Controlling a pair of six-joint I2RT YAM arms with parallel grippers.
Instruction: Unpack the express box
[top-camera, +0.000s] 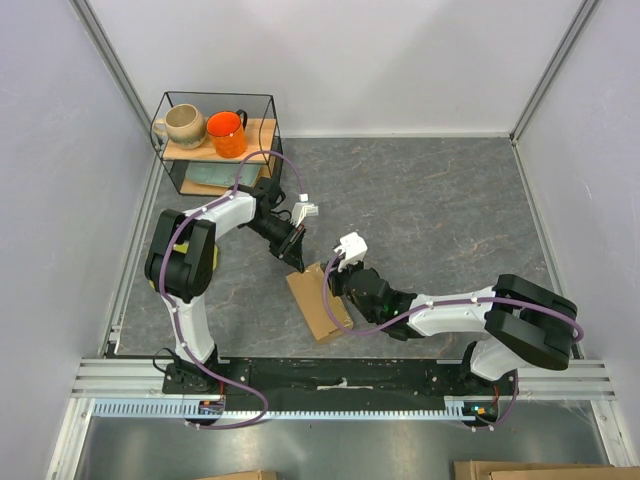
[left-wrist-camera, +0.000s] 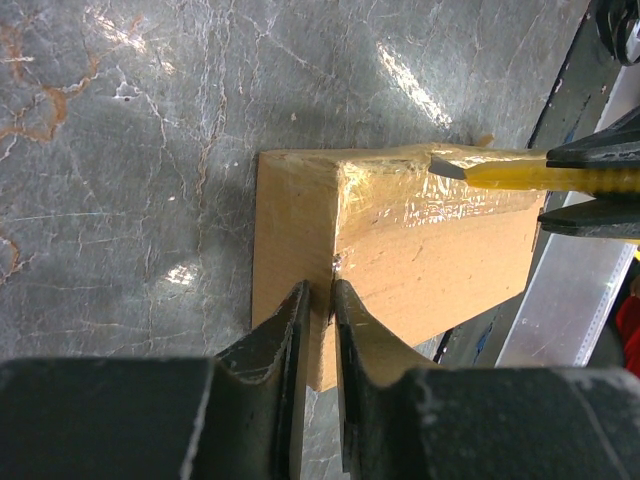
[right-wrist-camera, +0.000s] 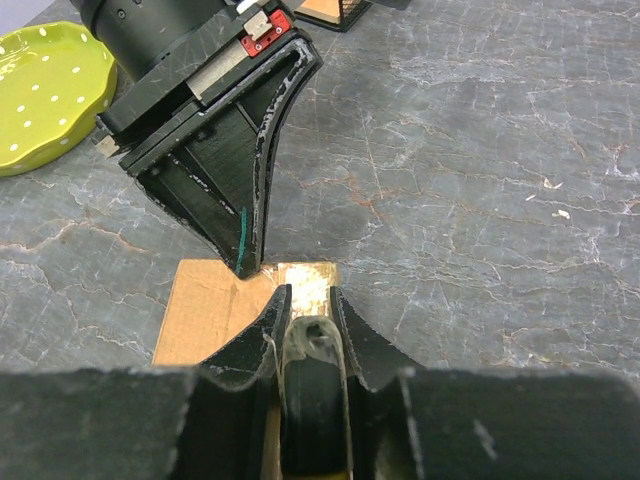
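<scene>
A brown cardboard box lies slantwise at the front middle of the table, clear shiny tape along its edge. At its far end is my left gripper. In the left wrist view its fingers stand a narrow gap apart at the box's corner edge, the box showing between the tips. My right gripper is shut on a yellow cutter, whose dark blade tip is at the taped edge. In the right wrist view the gripper's dark fingers hide much of the box.
A wire rack with a beige mug and an orange mug stands at the back left. A yellow-green dotted dish is partly under the left arm. The table's back right is clear.
</scene>
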